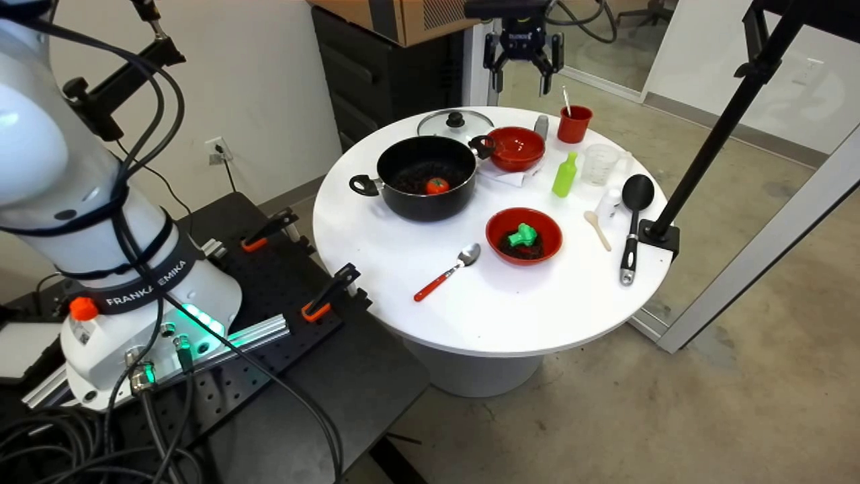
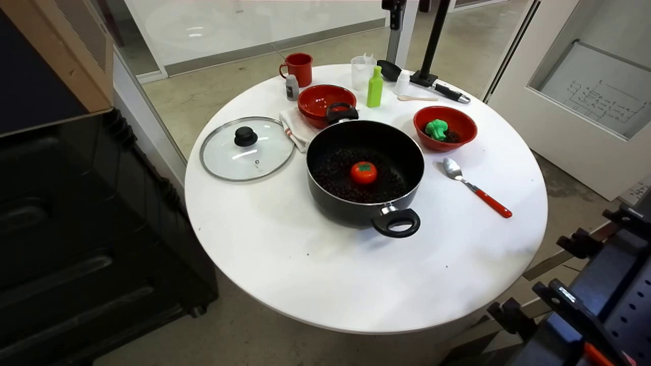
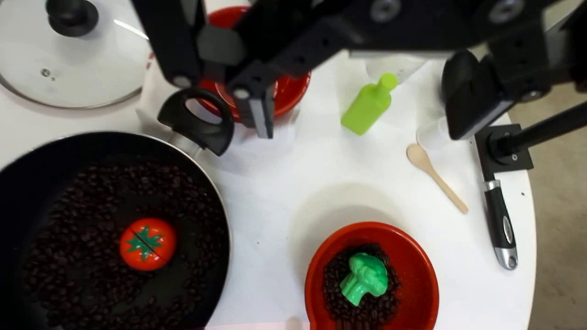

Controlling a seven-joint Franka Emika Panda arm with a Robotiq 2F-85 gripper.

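Observation:
High above the far side of the table, my gripper (image 1: 521, 85) stands open with nothing between its fingers. A green broccoli piece (image 1: 524, 234) lies on dark beans in a red bowl (image 3: 428, 280) at the table's front right. The black pot (image 2: 360, 213) holds more dark beans and a red tomato (image 2: 364, 173). In the wrist view the pot is at lower left and the bowl at lower right, both well below my fingers (image 3: 258, 112).
A glass lid (image 2: 223, 149), stacked red bowls (image 2: 327, 97), a red mug (image 2: 299, 69) and a green bottle (image 2: 375, 89) stand toward the back. A red-handled spoon (image 1: 445, 274) lies in front. A black pole (image 1: 717, 137) rises at the right. The front edge of the table is clear.

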